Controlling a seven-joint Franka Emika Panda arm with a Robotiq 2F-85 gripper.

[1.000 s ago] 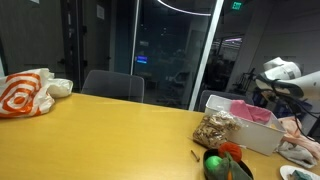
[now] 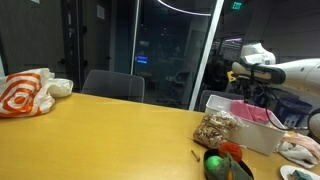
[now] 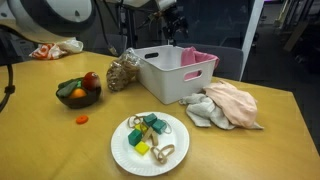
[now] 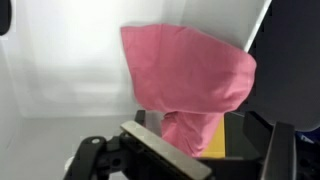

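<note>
A pink cloth (image 4: 185, 70) lies partly inside a white box (image 3: 165, 78) and hangs over its rim; in exterior view 2 the cloth (image 3: 198, 56) is at the box's right end. My gripper (image 3: 174, 34) hangs above the box, apart from the cloth. In the wrist view the gripper is open, fingers wide apart at the bottom, and the cloth shows beyond the gap. Nothing is held. Exterior view 1 shows the cloth (image 2: 250, 111) in the box (image 2: 260, 135), under the arm.
Beside the box are a crinkled brown bag (image 3: 121, 70), a dark bowl (image 3: 80, 98) of produce, a white plate (image 3: 150, 160) with small items, and loose grey and pink cloths (image 3: 230, 103). A patterned bag (image 2: 32, 92) sits far left. The middle of the table (image 2: 110, 125) is bare.
In exterior view 1, the arm and gripper have moved left, coming over the box. The cloth and the other objects look unmoved.
</note>
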